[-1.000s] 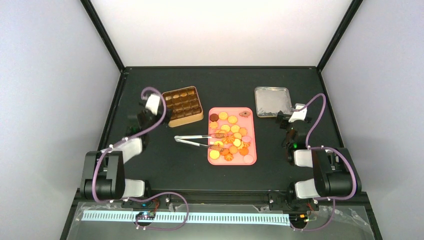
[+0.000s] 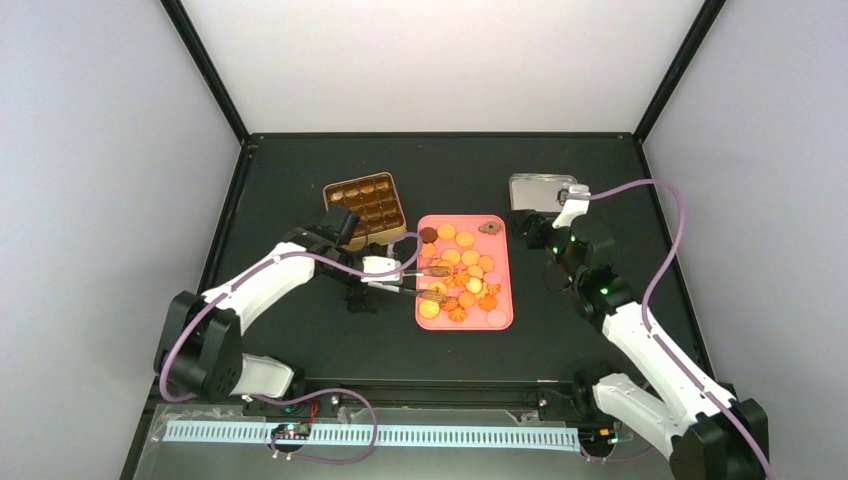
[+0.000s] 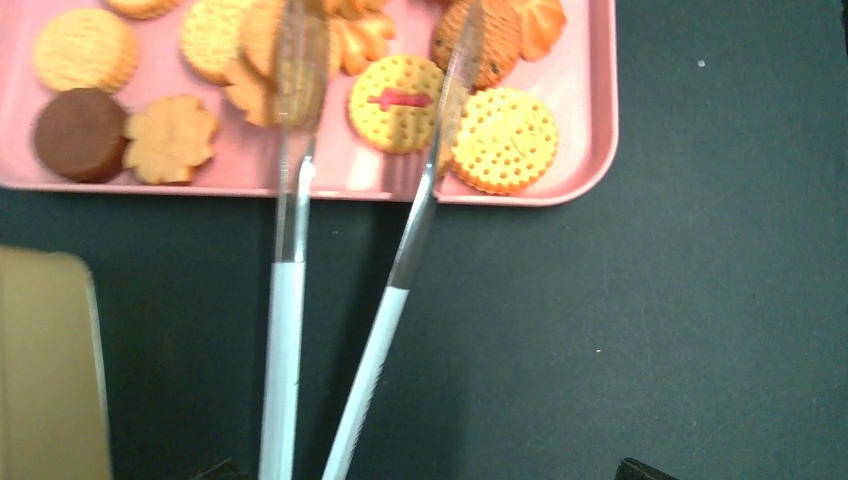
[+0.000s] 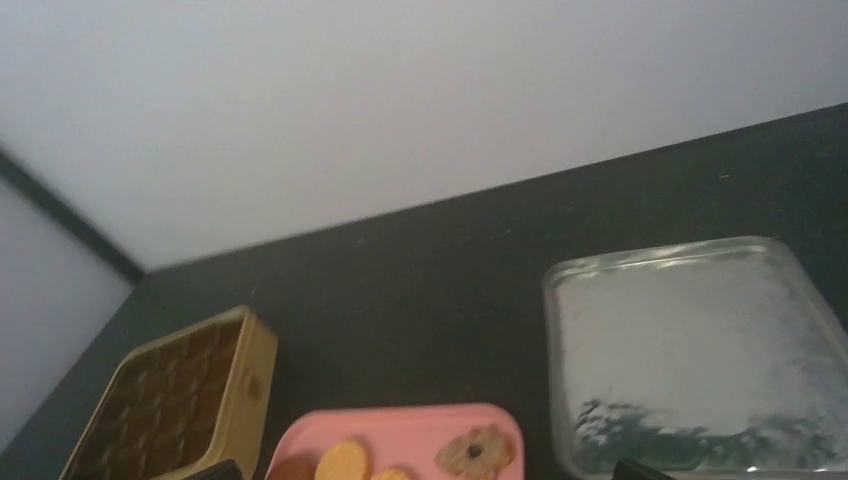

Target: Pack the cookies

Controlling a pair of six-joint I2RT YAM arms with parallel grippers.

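Cookies (image 2: 470, 257) of several kinds lie on a pink tray (image 2: 507, 310) in mid-table. Metal tongs with white handles (image 3: 284, 370) rest with their heads (image 3: 303, 75) over the cookies and their handles off the tray's left edge. My left gripper hovers over the handles, open wide, its fingertips barely in view at the bottom of the left wrist view. A gold box (image 2: 377, 238) with brown compartments stands behind it, partly hidden by the arm. Beside a clear lid (image 4: 690, 330), my right gripper is open and holds nothing.
The clear lid lies at the back right, partly covered by the right arm in the top view. Black table (image 2: 450, 360) in front of the pink tray is bare. Walls close in the back and both sides.
My left gripper has swung from beside the gold box forward and right to the tong handles. The right arm has reached inward, leftward and up. The tongs and cookies have stayed put.
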